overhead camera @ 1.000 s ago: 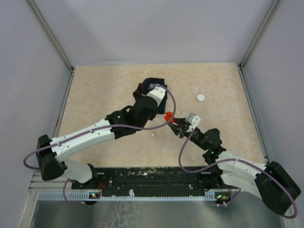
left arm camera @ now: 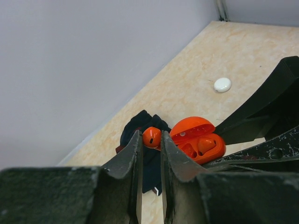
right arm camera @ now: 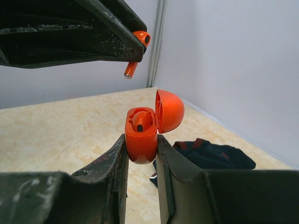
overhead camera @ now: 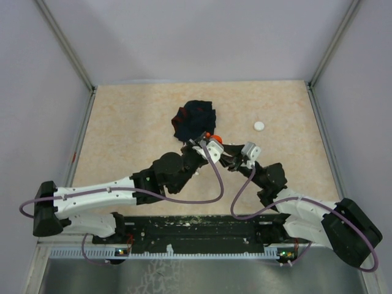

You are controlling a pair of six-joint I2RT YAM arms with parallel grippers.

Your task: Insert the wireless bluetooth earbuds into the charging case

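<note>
In the left wrist view my left gripper is shut on a small orange earbud [left arm camera: 152,136]. Just right of it is the orange charging case [left arm camera: 201,148] with its lid up. In the right wrist view my right gripper is shut on the case [right arm camera: 141,144], held upright, an earbud visible in one compartment. The left gripper's earbud [right arm camera: 133,65] hangs stem-down above and left of the case, apart from it. In the top view both grippers meet near the middle of the table [overhead camera: 128,122].
A dark cloth [overhead camera: 193,119] lies behind the grippers. A small white round item [overhead camera: 259,125] lies on the right of the table. The left and right parts of the tabletop are mostly clear.
The left gripper has come down and right from above the cloth to beside the case, its arm swinging round. The right gripper has shifted slightly.
</note>
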